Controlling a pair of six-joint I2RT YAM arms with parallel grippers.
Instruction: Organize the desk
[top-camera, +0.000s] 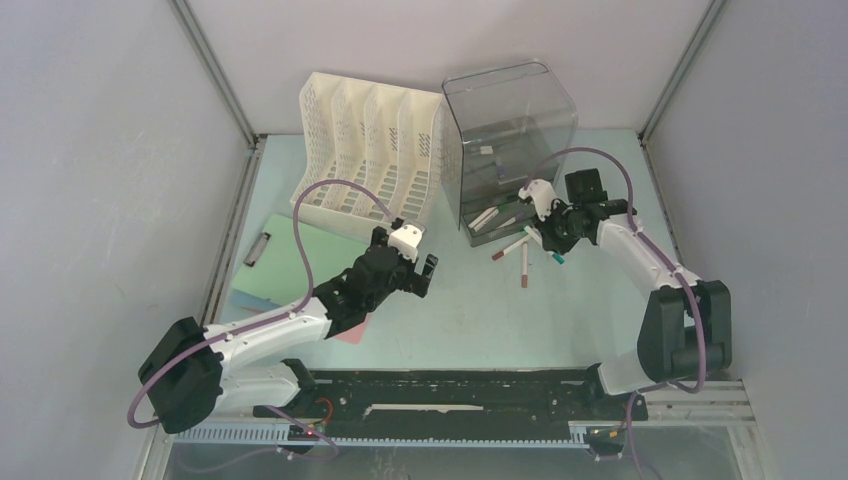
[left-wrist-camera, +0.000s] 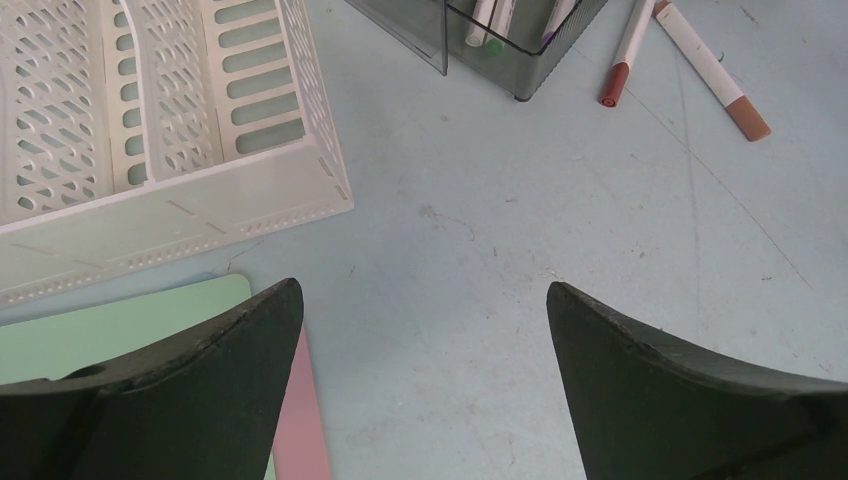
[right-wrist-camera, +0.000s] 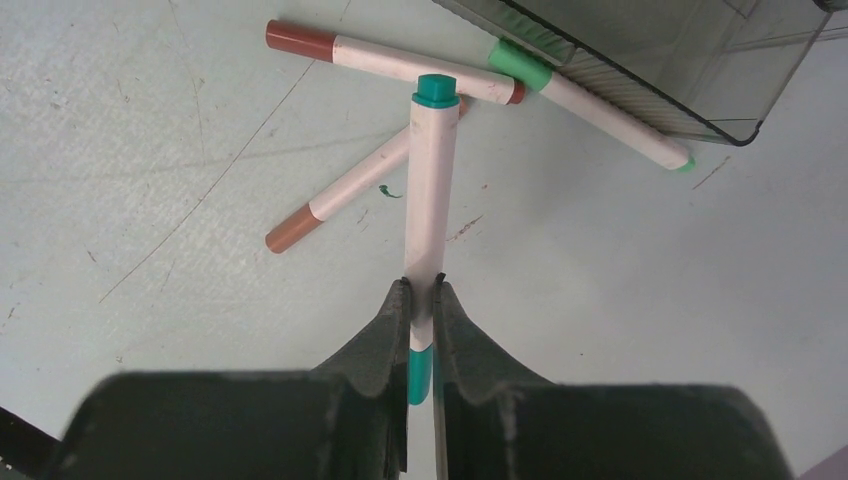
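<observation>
My right gripper has its fingertips against both sides of a white marker with teal ends (right-wrist-camera: 428, 190), shut on it. This marker slants, its butt end nearer the camera and passing over two brown-ended markers, a darker-capped one (right-wrist-camera: 385, 57) and a lighter one (right-wrist-camera: 358, 182). A green-ended marker (right-wrist-camera: 610, 122) lies along the edge of the grey see-through plastic organizer (right-wrist-camera: 640, 75). Over the desk's middle my left gripper is open and empty. More markers (top-camera: 484, 218) rest in the organizer's front tray.
A white file rack (top-camera: 375, 145) stands at the back left. Below it lie a green clipboard (top-camera: 300, 260) and a pink sheet (left-wrist-camera: 300, 420), partly hidden by the left arm. The desk's centre front is bare.
</observation>
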